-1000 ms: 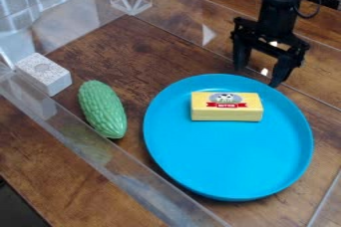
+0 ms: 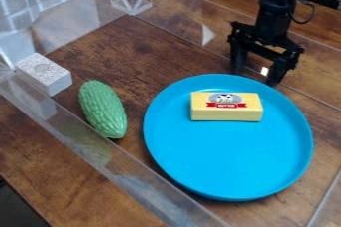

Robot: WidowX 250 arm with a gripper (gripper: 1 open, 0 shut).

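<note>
A yellow butter box lies on the upper part of a round blue plate. Left of the plate lies a green bumpy cucumber-like vegetable, and farther left a white speckled block. My black gripper hangs at the back right, just above and behind the plate's rim, apart from the butter box. Its fingers are spread apart, with nothing clearly visible between them.
Clear plastic walls border the wooden work surface at the left, front and back. A pale curtain hangs at the back left. The wooden area behind the vegetable and left of my gripper is clear.
My gripper has shifted very slightly from about a second ago. The objects on the table have not moved.
</note>
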